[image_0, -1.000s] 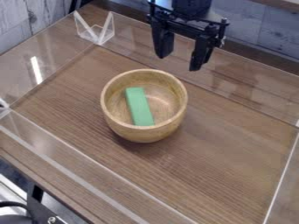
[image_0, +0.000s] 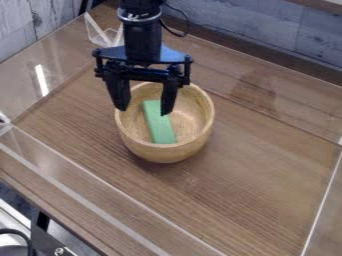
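Note:
My black gripper (image_0: 144, 92) is over the left part of a round tan wooden bowl (image_0: 193, 145), open, its two fingers hanging down on either side. A green rectangular block (image_0: 160, 128) lies inside the bowl, just below and between the fingers. Whether the fingertips are below the rim is hard to tell.
The wooden table (image_0: 254, 190) is clear to the right and in front. A clear plastic stand (image_0: 104, 28) stands at the back left. A dark cable shows behind the arm. Dark cable and hardware sit at the lower-left edge.
My gripper has moved from the back right down and leftward over the bowl, and its orientation has turned. The bowl and green block look unmoved.

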